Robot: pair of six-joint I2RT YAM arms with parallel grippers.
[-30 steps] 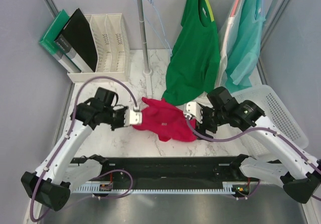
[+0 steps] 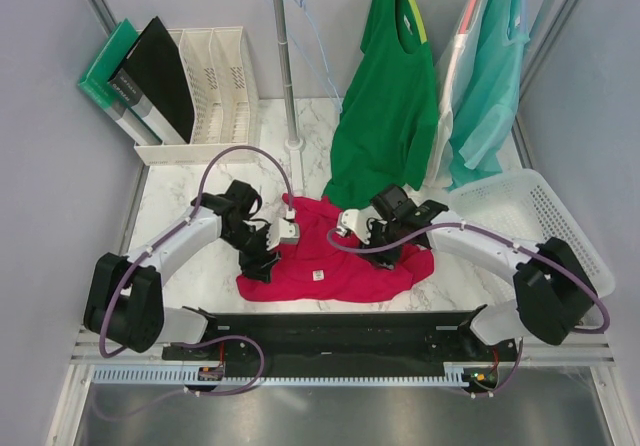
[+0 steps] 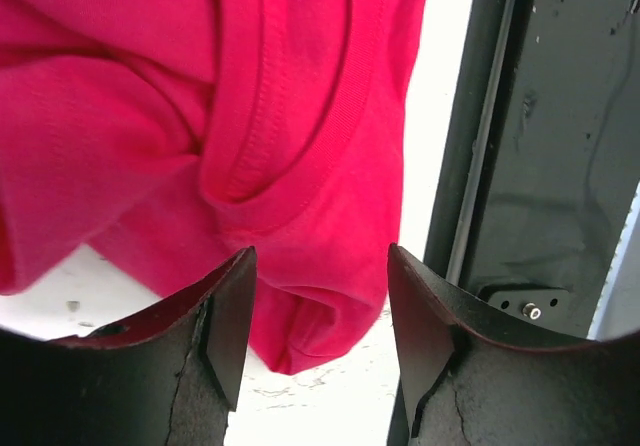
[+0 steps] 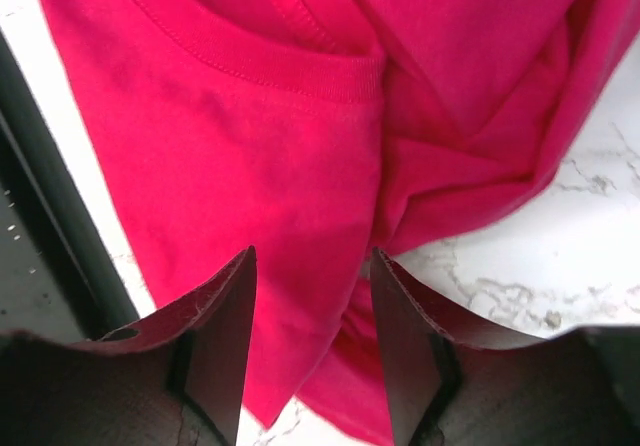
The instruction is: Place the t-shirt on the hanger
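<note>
A red T-shirt lies spread on the marble table near its front edge, with the collar and a white label showing in the left wrist view. My left gripper hangs open over the left end of the shirt, beside the collar, nothing held. My right gripper is low over the shirt's right part, its fingers apart with red fabric beneath; whether any cloth lies between the tips is unclear.
A rail holds a green shirt, teal and white garments and a blue hanger. A white basket sits at right, a file rack with binders at back left. A dark edge borders the table's front.
The shirt is now spread much wider and nearer the front edge. Both arms have moved inward and down onto it, the left one to the right.
</note>
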